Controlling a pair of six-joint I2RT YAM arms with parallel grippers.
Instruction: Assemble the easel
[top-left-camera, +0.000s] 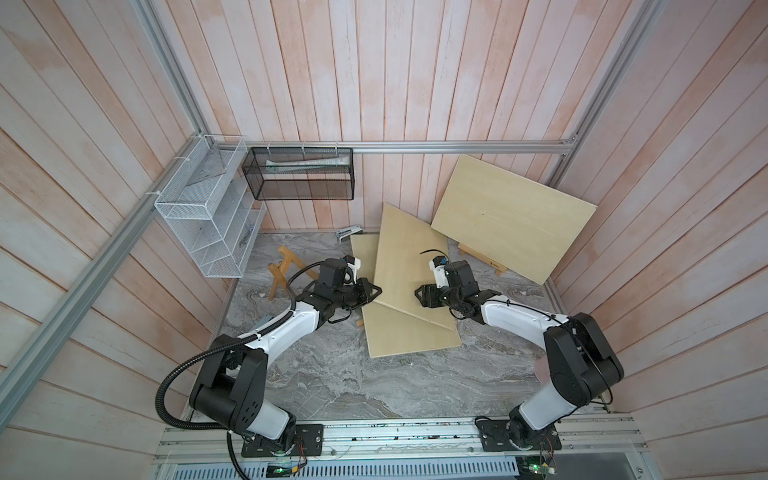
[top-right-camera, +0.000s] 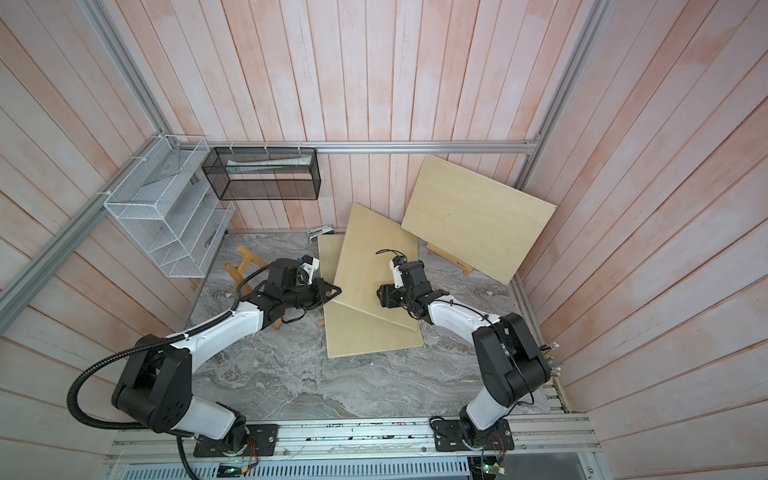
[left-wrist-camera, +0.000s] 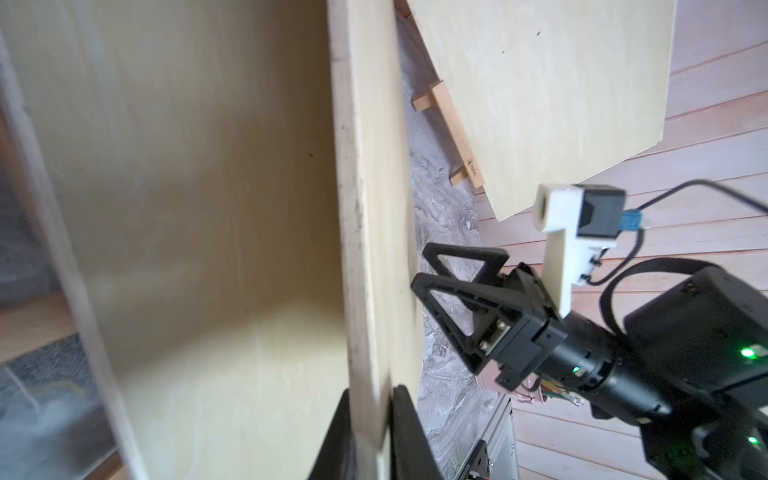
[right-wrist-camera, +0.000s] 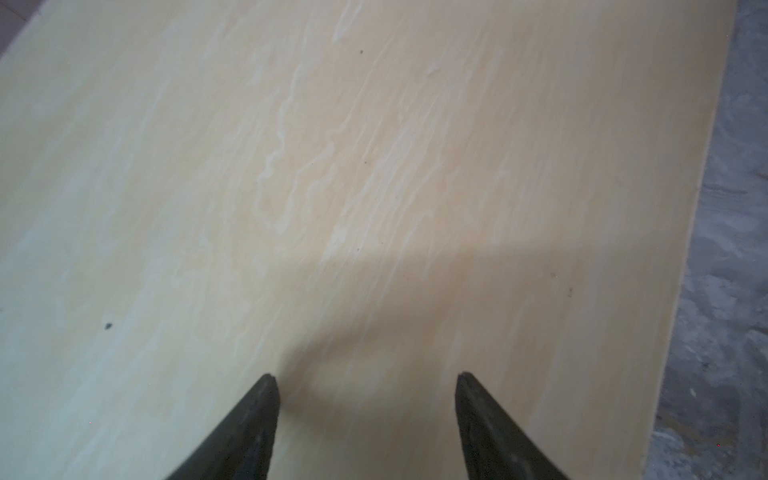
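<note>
A light wooden board (top-left-camera: 408, 248) is tilted, raised on its left side, above a second board (top-left-camera: 408, 337) lying lower down. My left gripper is shut on the raised board's left edge, one finger on each side in the left wrist view. Over the right part of that same board, my right gripper has its fingers apart and nothing between them. In the right wrist view, only the board's broad face shows between its fingertips, with the right edge off to the side. A wooden stand (top-left-camera: 286, 266) is partly hidden behind the left arm.
Another board (top-left-camera: 512, 212) leans at the back right above a wooden ledge (top-left-camera: 481, 257). A white wire rack (top-left-camera: 209, 228) and a black mesh basket (top-left-camera: 300, 188) hang at the back left. Bare floor (top-left-camera: 400, 392) lies in front.
</note>
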